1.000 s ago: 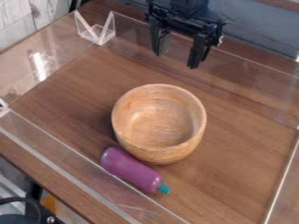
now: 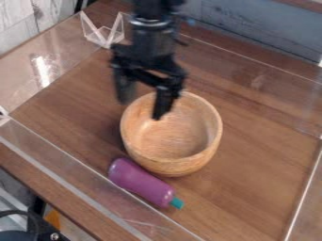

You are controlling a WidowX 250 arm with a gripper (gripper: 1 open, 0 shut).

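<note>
My gripper (image 2: 142,91) is blurred over the back-left rim of a wooden bowl (image 2: 175,150), open, with its fingers spread apart. A purple bottle with a teal cap (image 2: 143,184) lies on its side on the wooden table, in front of the bowl and slightly to its left.
Clear acrylic walls edge the wooden table (image 2: 258,165). A small clear rack (image 2: 104,32) stands at the back left. The table is bare to the left and right of the bowl.
My arm has swept forward and down from the back of the table to the bowl, moving leftward as well. The bowl and bottle have not moved.
</note>
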